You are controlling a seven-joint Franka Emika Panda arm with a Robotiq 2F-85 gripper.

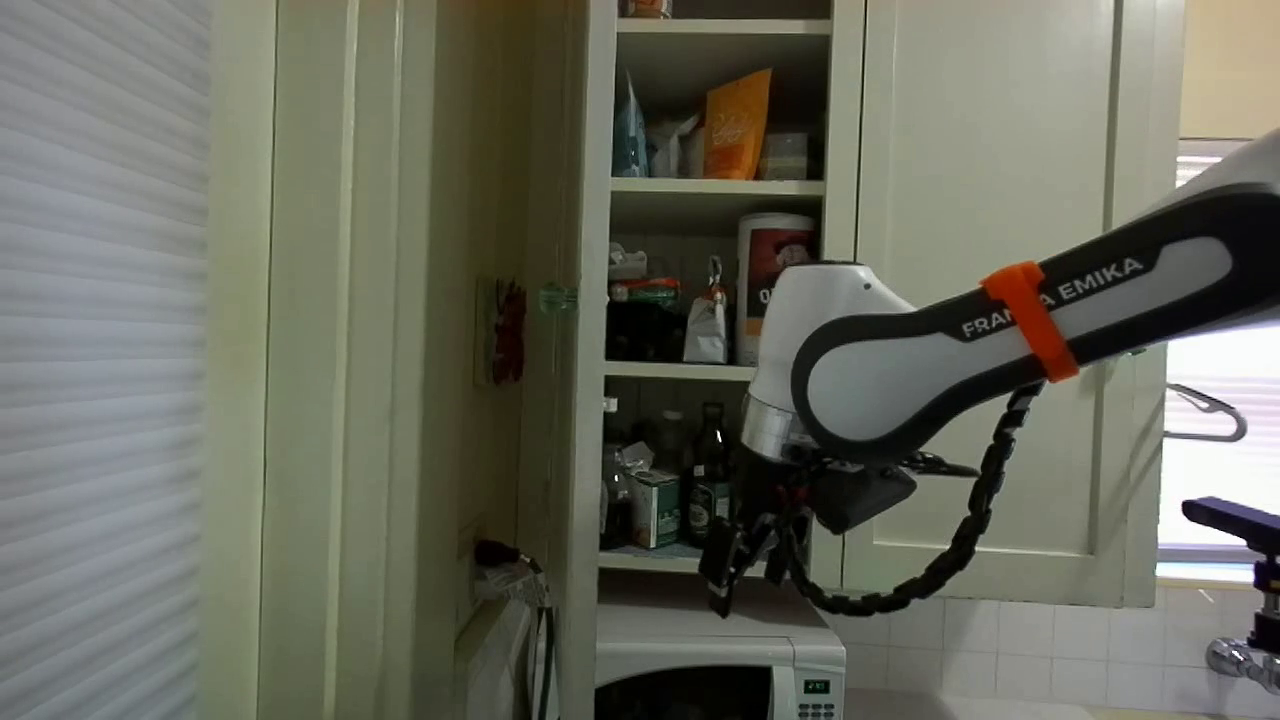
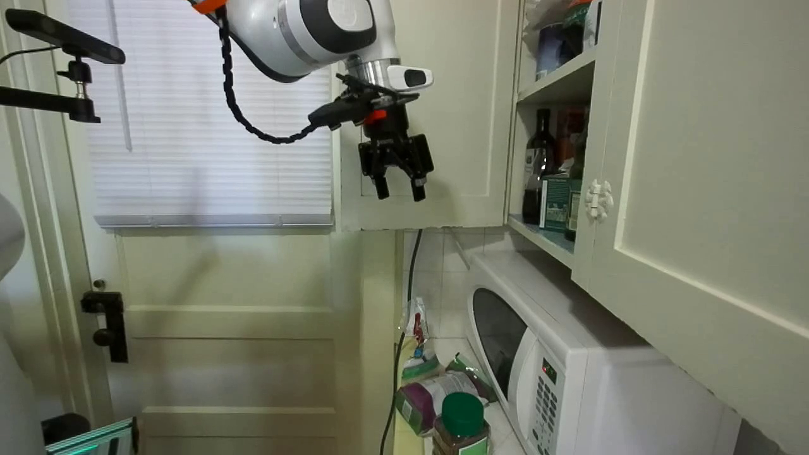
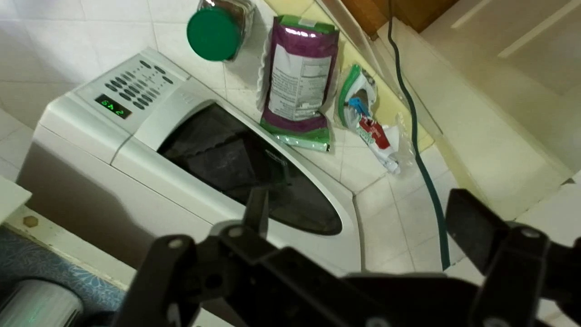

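My gripper [image 2: 398, 193] points downward with its fingers spread apart and nothing between them. In exterior view 1 the gripper [image 1: 746, 582] hangs in front of the open cupboard's lowest shelf, above the level of the white microwave [image 1: 720, 624]. From the wrist view, the microwave [image 3: 179, 180] lies below me, its dark door shut. Beyond it on the counter are a purple and green bag [image 3: 302, 76], a green-lidded jar [image 3: 215, 33] and a crumpled red and white packet [image 3: 376, 136]. None of these touches my gripper.
On the lowest cupboard shelf stand a green box [image 1: 656, 509] and a dark bottle [image 1: 709, 474]. The open cupboard door [image 2: 705, 189] juts out over the microwave. A dark cable [image 3: 416, 136] runs down beside the counter. Open air surrounds the fingers.
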